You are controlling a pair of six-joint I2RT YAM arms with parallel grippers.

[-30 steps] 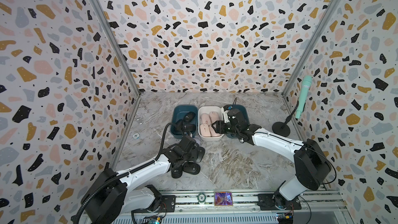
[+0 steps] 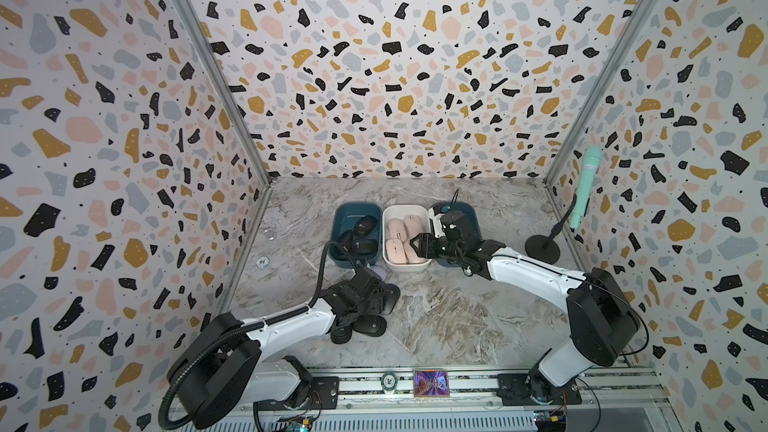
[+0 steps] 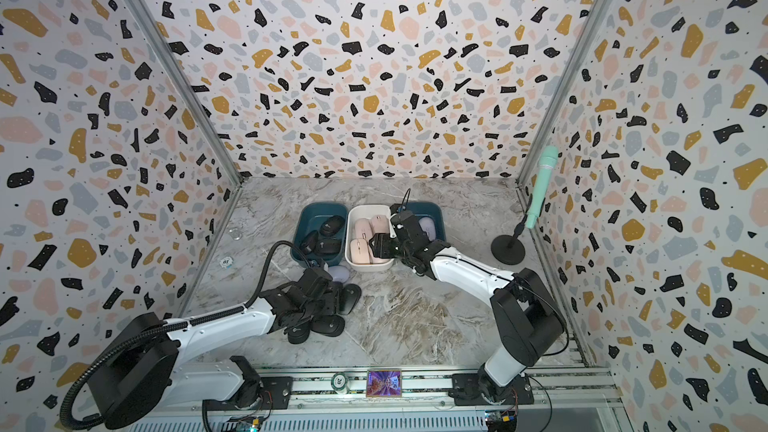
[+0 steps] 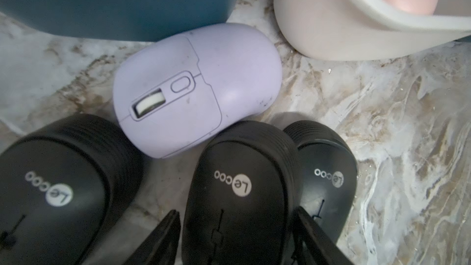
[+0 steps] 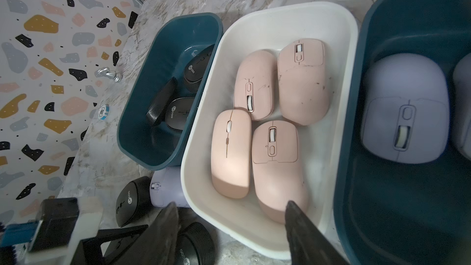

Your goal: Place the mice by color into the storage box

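In the left wrist view, my left gripper is low over the black mice, part open, its fingers either side of a black mouse (image 4: 240,162); contact cannot be told. Another black mouse (image 4: 323,166) sits just right of it, a third (image 4: 58,176) at left. A lilac mouse (image 4: 220,73) lies outside the boxes. My right gripper hangs open over the near edge of the white box (image 5: 201,147), which holds several pink mice (image 5: 304,83). The left teal box (image 5: 135,112) holds black mice (image 5: 179,112); the right teal box (image 5: 402,206) holds lilac mice (image 5: 402,103).
A microphone on a black stand (image 2: 542,249) is at the right by the wall. Small objects (image 2: 263,261) lie at the left. The front middle and right of the table (image 2: 456,320) are clear.
The left gripper and its arm have shifted slightly right among the loose mice. The right arm has barely moved.
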